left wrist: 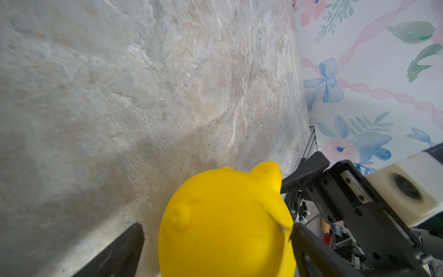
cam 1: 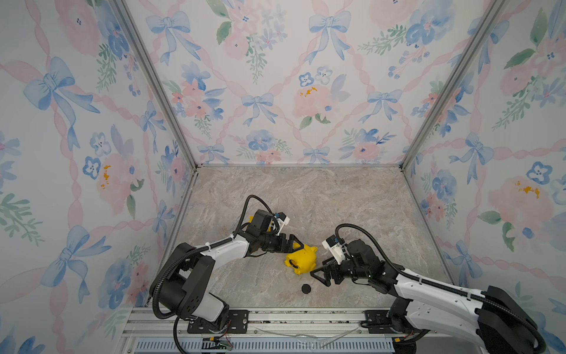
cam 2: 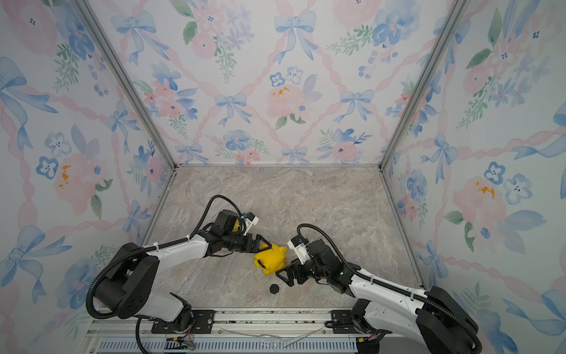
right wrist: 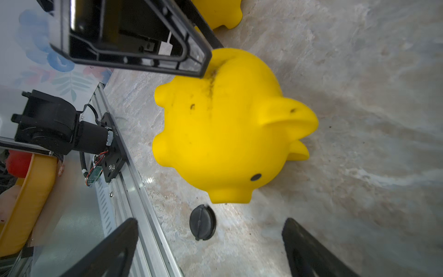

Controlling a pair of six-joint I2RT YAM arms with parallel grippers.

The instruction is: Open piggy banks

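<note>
A yellow piggy bank sits on the floor between both arms, a dark mark on its left side in the top left view. My left gripper is at its back; in the left wrist view the bank lies between widely spread fingers, with a gap at the left one. In the right wrist view the bank's snout and eye point toward my right gripper, which is open with nothing between its fingers. A round black plug lies loose on the floor, apart from the bank.
Another yellow object stands behind, mostly hidden by the left arm. The metal rail runs along the front edge, close to the plug. The floor toward the back wall is clear.
</note>
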